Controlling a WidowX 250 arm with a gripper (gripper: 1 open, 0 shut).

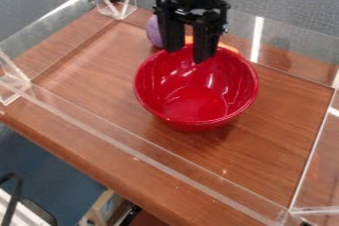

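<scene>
A large red bowl point(193, 99) sits on the wooden table point(93, 111), right of centre. Above its back part hangs my black gripper point(185, 50), pointing down. Its two fingers look spread apart, with nothing visible between them. Behind the gripper, at the left, a purple round object point(155, 34) is partly hidden. An orange thing point(228, 49) shows in small part behind the bowl.
Clear plastic walls edge the table along the back, front, left and right. The table is bare to the left of the bowl and to its front right. Cables lie beyond the lower left edge.
</scene>
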